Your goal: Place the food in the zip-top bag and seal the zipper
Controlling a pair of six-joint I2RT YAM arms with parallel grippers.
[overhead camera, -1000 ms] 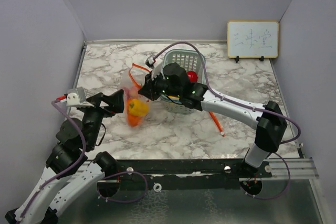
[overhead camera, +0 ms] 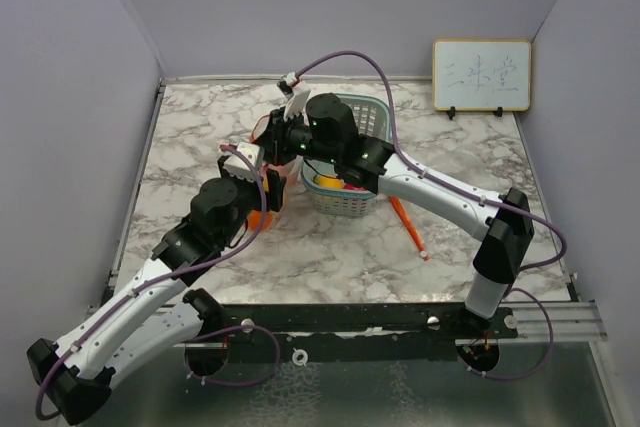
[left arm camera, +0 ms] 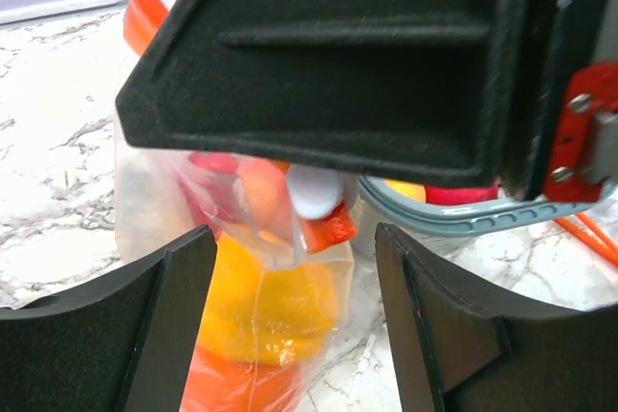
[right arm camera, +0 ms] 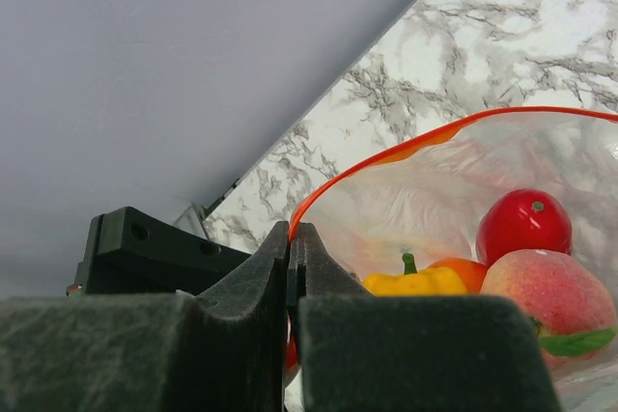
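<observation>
The clear zip bag (left arm camera: 261, 306) with red-orange rim stands mid-table, holding a yellow pepper (right arm camera: 415, 284), red tomato (right arm camera: 524, 224), peach (right arm camera: 548, 291) and orange items. My right gripper is shut on the bag's rim (right arm camera: 333, 183) at one side, lifting it. My left gripper is part open, its fingers just before the bag below my right gripper, with nothing clearly between them. In the top view both grippers largely hide the bag.
A grey basket (overhead camera: 350, 202) with more food sits behind and right of the bag. An orange slider strip (overhead camera: 408, 227) lies right of it; a whiteboard (overhead camera: 480, 72) stands back right. The front right table is clear.
My left gripper has moved right and up to the bag, close beneath my right one. My right gripper rose with the bag rim.
</observation>
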